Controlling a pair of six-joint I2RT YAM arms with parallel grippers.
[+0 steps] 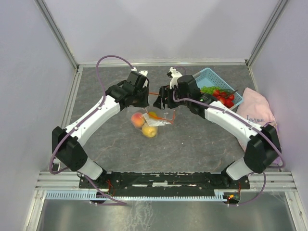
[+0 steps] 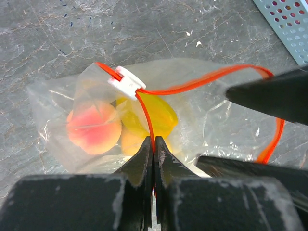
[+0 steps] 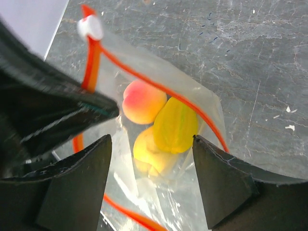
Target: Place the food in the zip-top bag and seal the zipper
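A clear zip bag (image 1: 159, 120) with an orange zipper holds a peach (image 2: 94, 126), a yellow pepper (image 3: 174, 125) and another yellow fruit (image 3: 149, 154) lower down. My left gripper is shut on the bag's zipper edge, with a white slider (image 2: 127, 84) above its fingers. My right gripper stands open over the bag's mouth, above the pepper, with nothing between its fingers.
A blue basket (image 1: 207, 74) of red and green produce sits at the back right. A pinkish bag (image 1: 255, 108) lies on the right edge. The grey surface in front is clear.
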